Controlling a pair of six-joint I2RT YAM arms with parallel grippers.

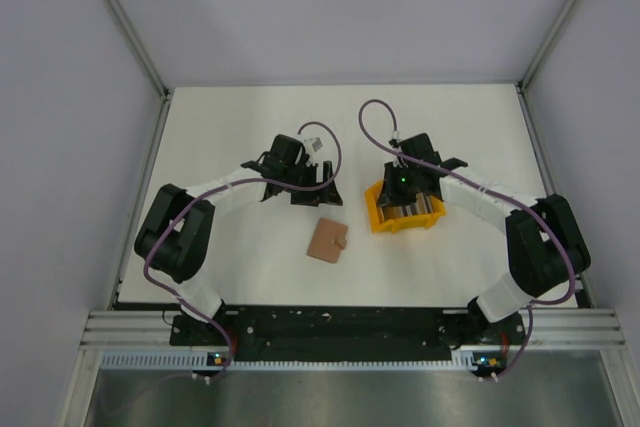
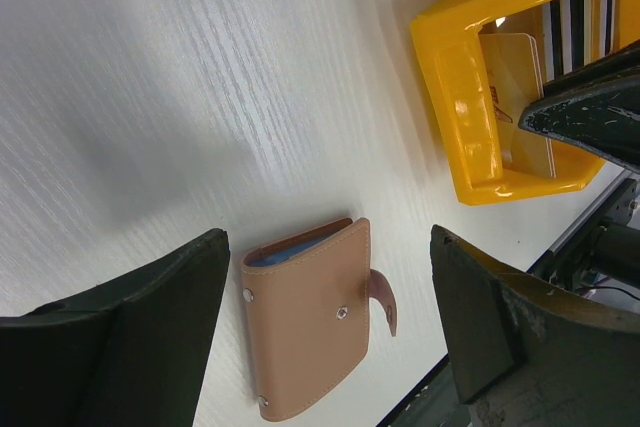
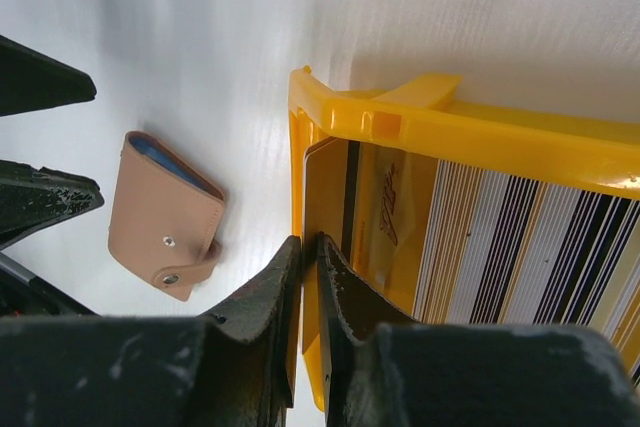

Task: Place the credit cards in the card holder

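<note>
A brown card holder (image 2: 305,332) lies on the table, its open top showing a blue lining; a small snap flap sticks out at its side. Above it my left gripper stands open, nothing between its fingers. Several credit cards stand on edge in a yellow basket (image 1: 408,224) to the right. At the basket's left end, my right gripper is closed around the edge of a brown credit card (image 3: 328,182), which is still inside the basket. The left wrist view shows this card's tan face beside a dark right finger (image 2: 590,107).
More striped cards (image 3: 500,237) fill the basket's middle and right side. The basket's rim (image 3: 500,142) stands close around the right fingers. Bare table (image 1: 230,237) lies left of the card holder.
</note>
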